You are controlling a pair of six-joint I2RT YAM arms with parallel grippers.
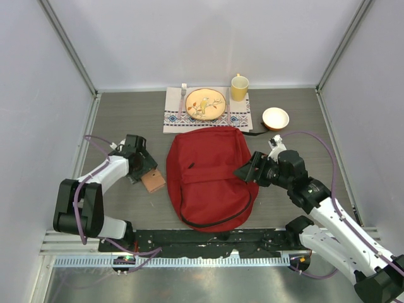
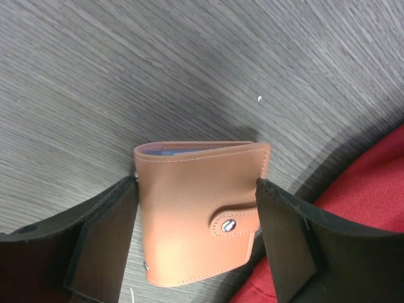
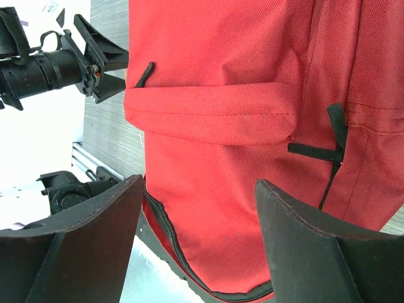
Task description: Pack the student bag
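A tan snap-closed wallet (image 2: 180,227) lies on the grey floor beside the red bag (image 1: 208,196). My left gripper is around it, a fingertip at either side edge; whether it grips cannot be told. In the top view the wallet (image 1: 154,180) shows below that gripper. My right gripper hangs open over the red bag, which lies flat with pocket flap, straps and black zip in view, nothing between the fingers.
At the back lie a placemat (image 1: 172,107) with a plate (image 1: 197,103), fork (image 1: 182,99) and yellow mug (image 1: 239,89). A white bowl (image 1: 276,118) sits right of them. Walls enclose the sides.
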